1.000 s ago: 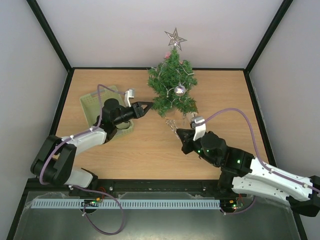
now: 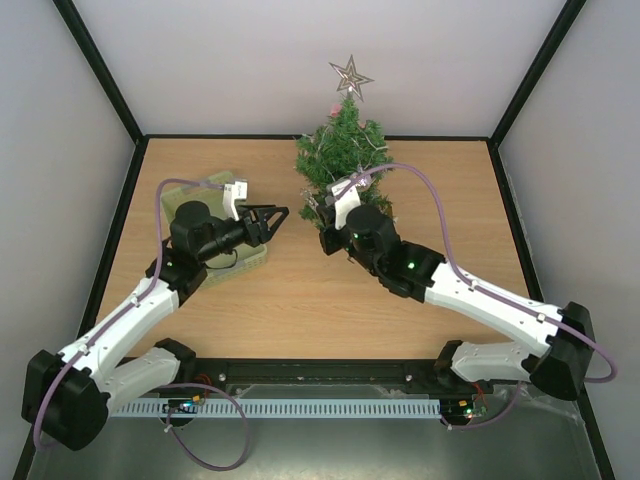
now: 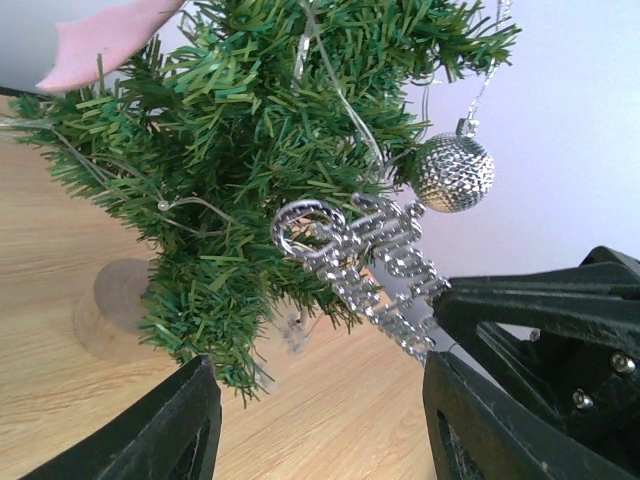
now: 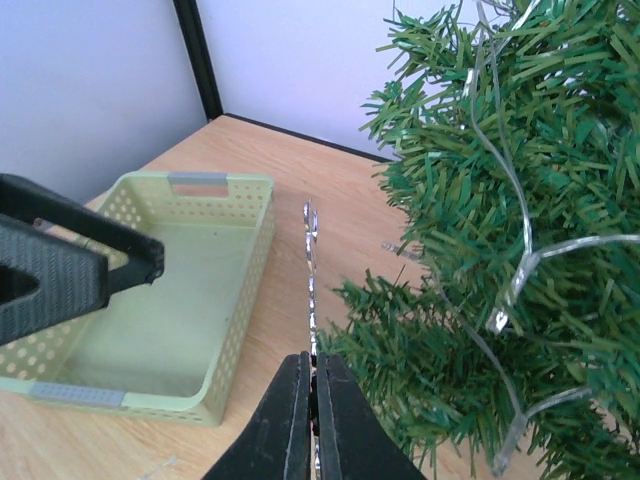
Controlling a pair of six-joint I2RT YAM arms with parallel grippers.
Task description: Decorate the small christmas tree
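The green Christmas tree (image 2: 340, 150) stands at the back of the table, topped by a silver star (image 2: 351, 76). My right gripper is shut on a thin, flat silver ornament, a glittery piece shaped like cursive lettering, seen edge-on in the right wrist view. In the left wrist view the ornament is in front of the lower branches; whether it touches them I cannot tell. A silver ball (image 3: 455, 172) hangs on the tree. Left of the tree, my left gripper (image 2: 286, 219) is open and empty, its fingers (image 3: 165, 430) spread.
A pale green basket (image 4: 165, 290) sits on the table's left side, partly under my left arm; its visible floor looks empty. A pink ornament (image 3: 105, 40) and clear light wire (image 4: 520, 240) are on the tree. The front of the table is clear.
My right gripper has moved up and left to the tree's lower front, carrying the silver ornament and covering the ball in the top view. The left arm has drawn back slightly leftward.
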